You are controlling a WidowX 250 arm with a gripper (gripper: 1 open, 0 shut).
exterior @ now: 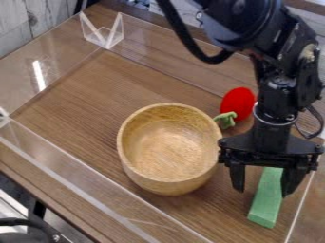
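Observation:
My black gripper [267, 161] is at the right, low over the table, its fingers spread above the upper end of a green block [264, 203]. The block's lower part lies uncovered on the wooden table; whether anything is between the fingers cannot be seen clearly. Left of the gripper sits a wide tan bowl [165, 140], empty.
A red object [238, 102] with a small green piece [226, 121] lies behind the bowl, beside the arm. A clear folded-looking item [102, 29] is at the far upper left. The wooden table [76, 95] is mostly free on the left.

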